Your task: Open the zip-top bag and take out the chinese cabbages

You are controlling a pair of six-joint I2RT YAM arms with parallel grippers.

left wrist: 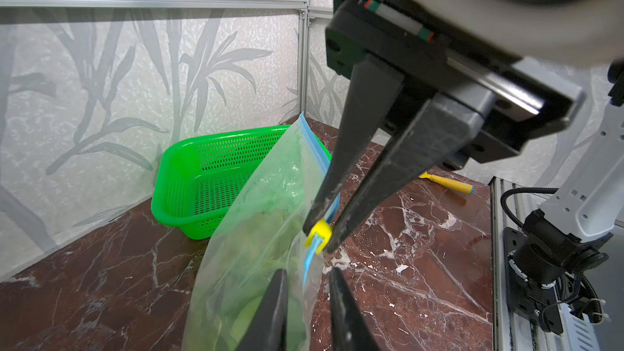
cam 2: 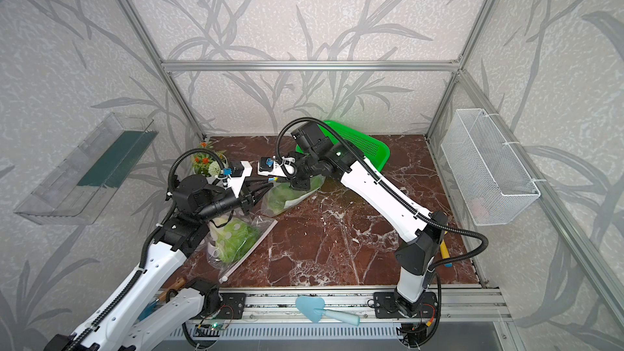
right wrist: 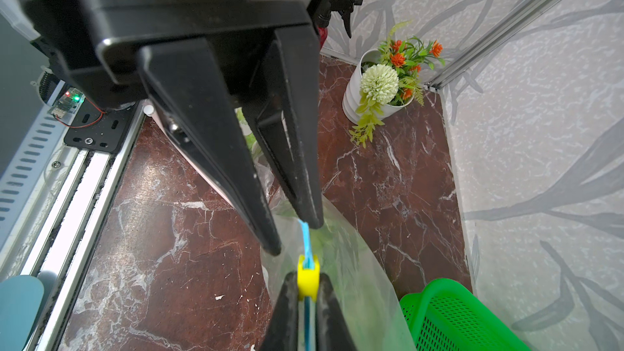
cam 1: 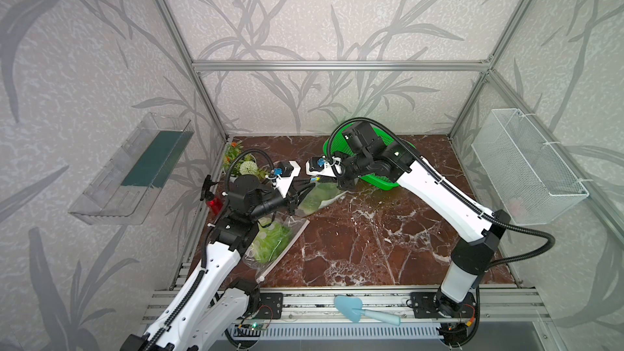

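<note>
A clear zip bag (left wrist: 260, 266) stands upright, with blurry pale green cabbage (left wrist: 250, 315) inside. Its blue zip strip (left wrist: 310, 261) carries a yellow slider (right wrist: 308, 278). My right gripper is shut on that slider at the bag's top edge. Facing it, my left gripper is partly open, its two fingers on either side of the blue strip's line, apart from it as far as I can tell. Another zip bag (cam 1: 281, 251) with green cabbage lies flat on the front left of the table, partly hidden by my left arm.
A green basket (left wrist: 178, 204) sits behind the bag. At the left stand a white flower pot (right wrist: 354, 94) and a spray bottle (cam 1: 214, 205). A yellow-handled tool (left wrist: 448, 182) lies at the right. The table's front middle (cam 1: 351, 247) is clear.
</note>
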